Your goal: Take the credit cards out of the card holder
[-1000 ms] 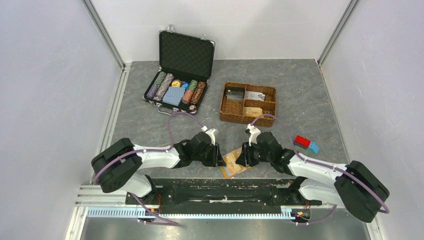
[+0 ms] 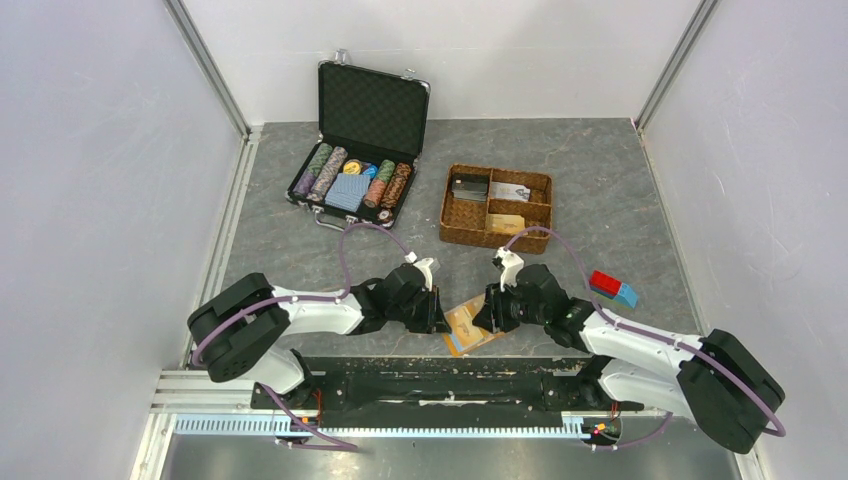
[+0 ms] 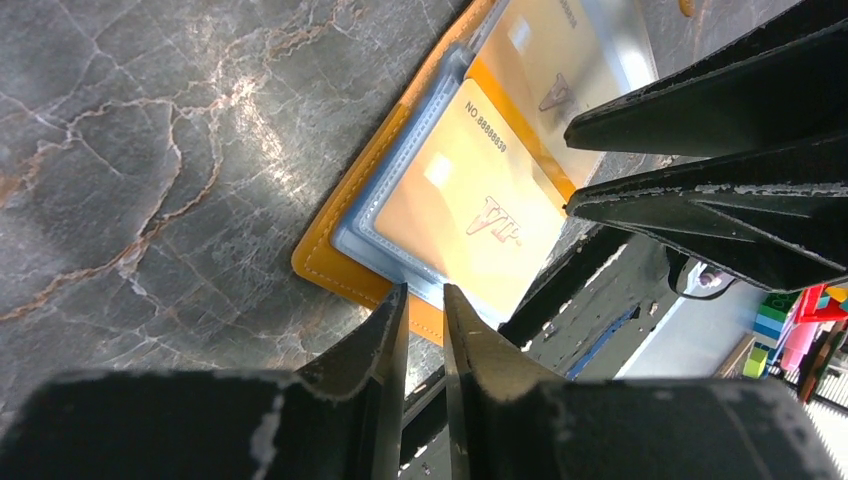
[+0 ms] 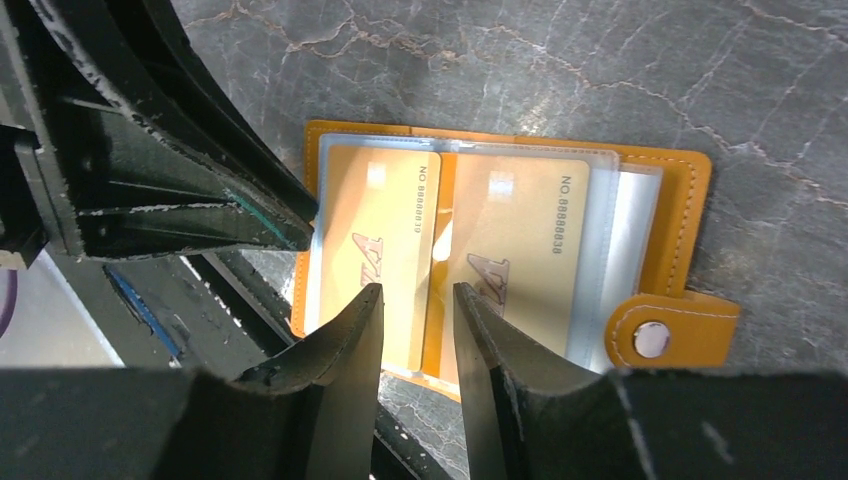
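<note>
The orange card holder (image 2: 458, 347) lies open on the table near its front edge, between my two grippers. Two golden cards sit in its clear sleeves: a lower card (image 3: 470, 190) and an upper card (image 3: 548, 62) in the left wrist view. My left gripper is slightly open over the holder's near end, its fingertips close together by the clear sleeve's edge. My right gripper stands open wider above the cards, with nothing held between its fingers. Whether any fingertip touches the sleeve, I cannot tell.
A wicker tray (image 2: 462, 236) with compartments holds several cards behind the grippers. An open poker chip case (image 2: 375, 105) stands at the back left. Red and blue blocks (image 2: 606, 284) lie to the right. Table between case and holder is clear.
The right arm has shifted slightly, its elbow swinging a little outward to the right. My left arm moved a touch. The card holder looks unmoved.
</note>
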